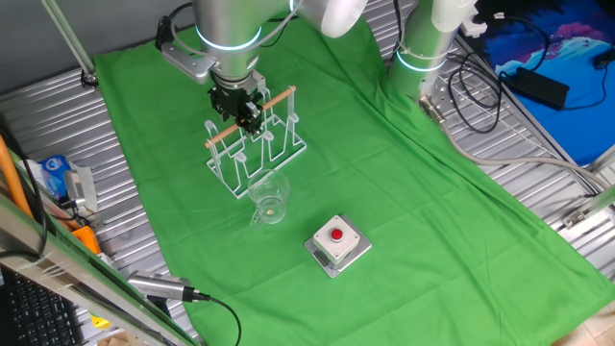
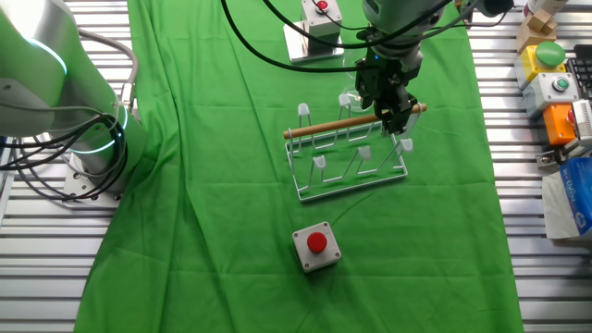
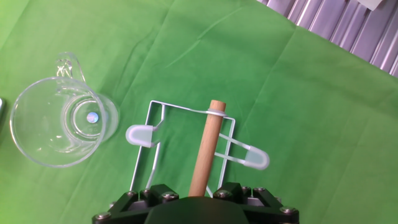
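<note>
A white wire rack [image 1: 240,178] with a wooden bar [image 1: 280,99] along its top stands on the green cloth. My black gripper [image 1: 252,123] hangs at the rack, close over the bar, in both exterior views. From the wrist, the bar [image 3: 205,149] runs down behind the gripper's black linkages, and the fingertips are hidden; whether the fingers are open or shut does not show. Beside the rack, a clear glass mug [image 3: 62,121] stands upright on the cloth, its handle [image 3: 69,65] pointing up in the wrist view. Pale-tipped hooks [image 3: 256,157] stick out from the rack's sides.
A red-button box [image 1: 336,236] on a metal plate sits near the mug. Another red-button box [image 2: 317,245] lies on the rack's other side. Black cables [image 2: 305,67] hang around the arm in exterior view 2. Much of the green cloth [image 1: 461,255] is clear.
</note>
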